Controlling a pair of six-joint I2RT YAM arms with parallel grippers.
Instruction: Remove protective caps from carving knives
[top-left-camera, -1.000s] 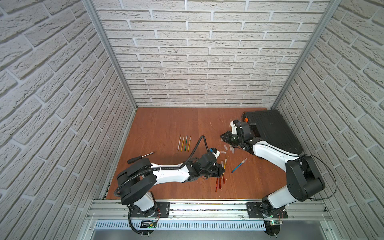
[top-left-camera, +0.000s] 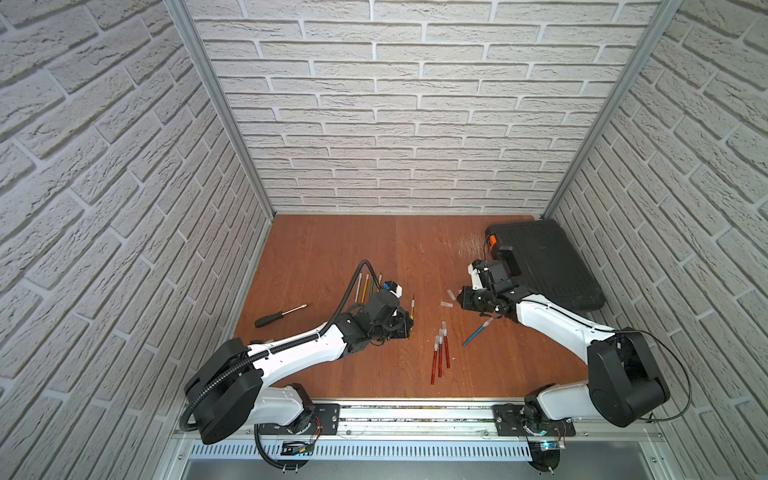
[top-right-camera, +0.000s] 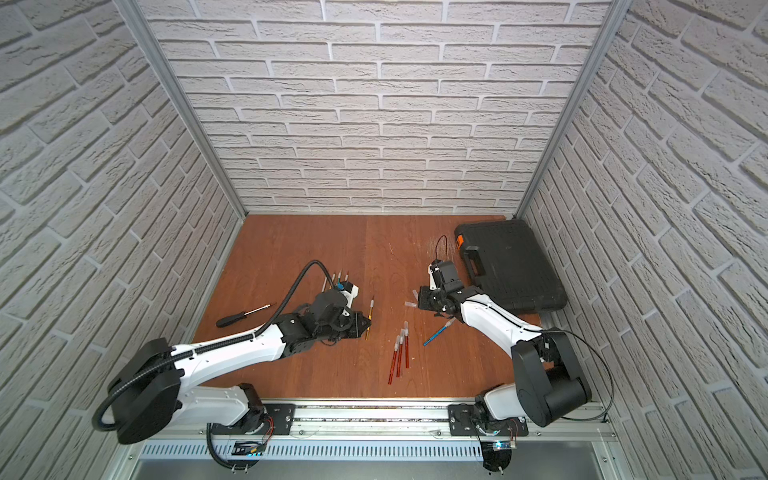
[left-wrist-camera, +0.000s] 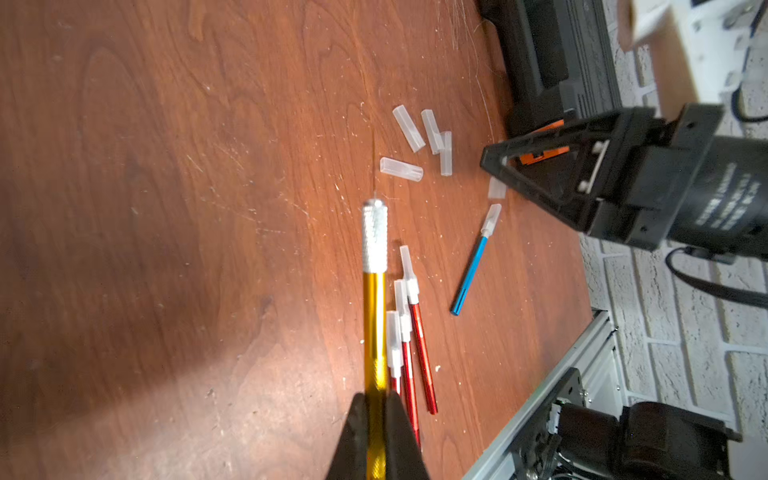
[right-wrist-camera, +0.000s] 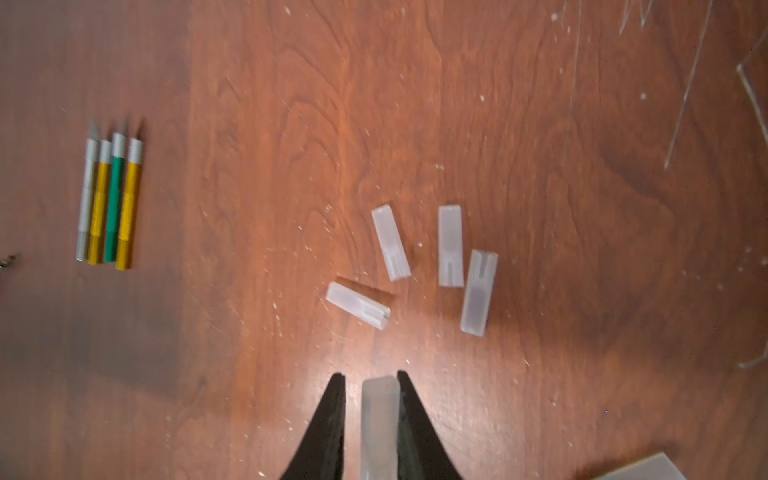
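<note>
My left gripper is shut on a yellow knife (left-wrist-camera: 374, 320) with a silver collar; no clear cap shows on its end. My right gripper is part open above the table. A clear cap (right-wrist-camera: 380, 432) sits between its fingers, with a gap showing on the left side. Several loose caps (right-wrist-camera: 450, 246) lie on the wood. Three red knives (top-left-camera: 440, 360) and a blue knife (top-left-camera: 477, 332) still wear caps. Uncapped knives, grey, yellow and green (right-wrist-camera: 113, 200), lie side by side to the left.
A black case (top-left-camera: 552, 264) stands at the back right, near my right arm. A screwdriver (top-left-camera: 280, 317) lies at the far left. The back middle of the table is clear.
My left gripper has moved left and slightly back with the yellow knife, away from the red knives. My right gripper has moved toward the front and slightly right.
</note>
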